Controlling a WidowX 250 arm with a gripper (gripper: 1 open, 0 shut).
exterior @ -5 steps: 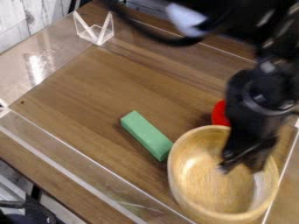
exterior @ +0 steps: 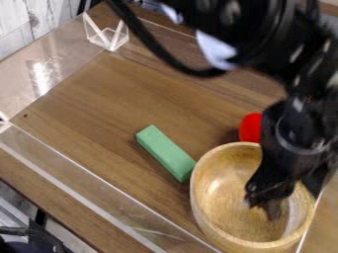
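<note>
My gripper [exterior: 271, 188], dark and motion-blurred, reaches down from the upper right into the right part of a light wooden bowl [exterior: 224, 204] at the lower right. Its fingertips are inside the bowl; I cannot tell whether anything is between them. A green block [exterior: 165, 152] lies on the board left of the bowl. A red object [exterior: 251, 127] sits behind the bowl, partly hidden by the gripper.
The wooden board [exterior: 99, 109] is bare at the left and upper middle. Clear plastic edges [exterior: 106, 33] border it, and a dark cable hangs over the upper middle.
Since about a second ago the arm and its cable have come lower into view. The bowl, block and red object look unmoved.
</note>
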